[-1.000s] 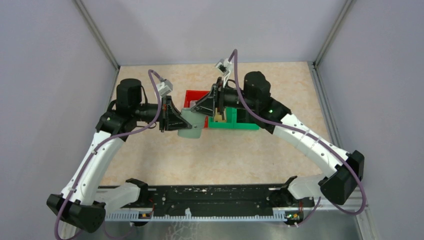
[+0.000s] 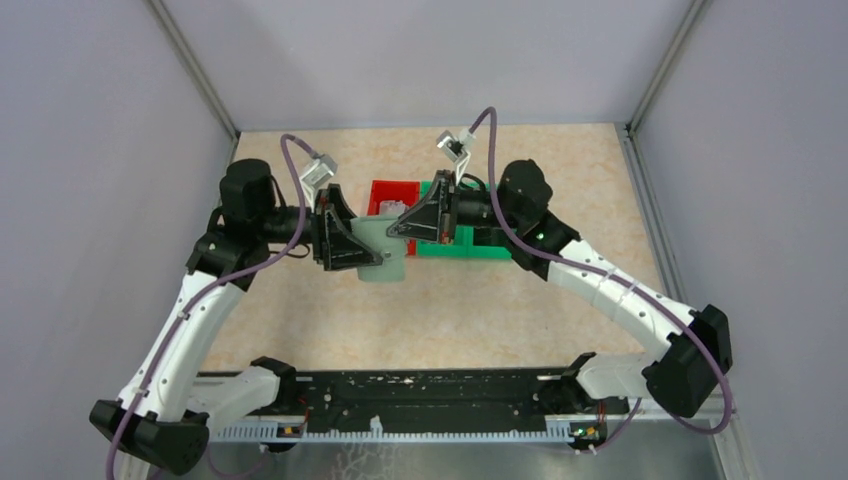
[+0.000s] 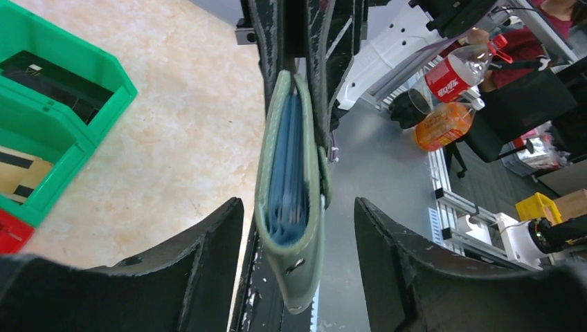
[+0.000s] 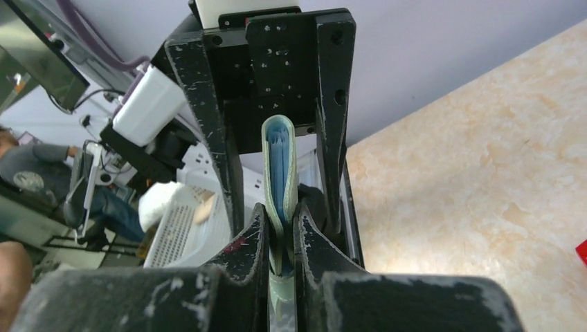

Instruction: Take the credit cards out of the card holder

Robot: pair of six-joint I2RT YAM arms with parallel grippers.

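A pale green card holder [image 2: 378, 255] with blue card sleeves inside [image 3: 291, 173] is held in the air between the arms. My right gripper is shut on it, the holder standing upright between its fingers. My left gripper is open, its two fingertips on either side of the holder's lower part with gaps beside it. In the top view my left gripper [image 2: 355, 236] is at the holder's left and my right comes from the right. Whether cards stand among the blue sleeves I cannot tell.
A red bin [image 2: 395, 190] and green bins [image 2: 492, 250] lie on the beige table behind the holder. The table's front part [image 2: 420, 330] is clear. Bottles [image 3: 450, 76] stand outside the work area.
The right gripper and the holder have shifted slightly over the last second. The left gripper and holder sit a little further left than a second ago.
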